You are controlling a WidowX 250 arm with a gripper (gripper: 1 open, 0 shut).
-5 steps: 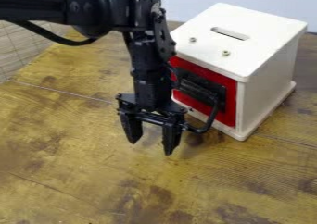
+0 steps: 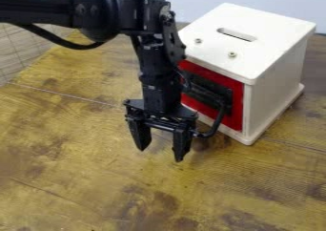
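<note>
My black gripper (image 2: 160,145) points down over the wooden table, its two fingers apart with nothing between them. It hangs in front and to the left of a white box (image 2: 261,39) that has a slot and two knobs on its top and a red front panel (image 2: 234,92). The arm and its cable cover part of that red front, so its middle is hard to make out.
The wooden tabletop (image 2: 76,178) is bare to the left and in front of the gripper. A tiled surface shows at the far left beyond the table's edge.
The gripper has shifted slightly to the right over the last second. The box has stayed where it was.
</note>
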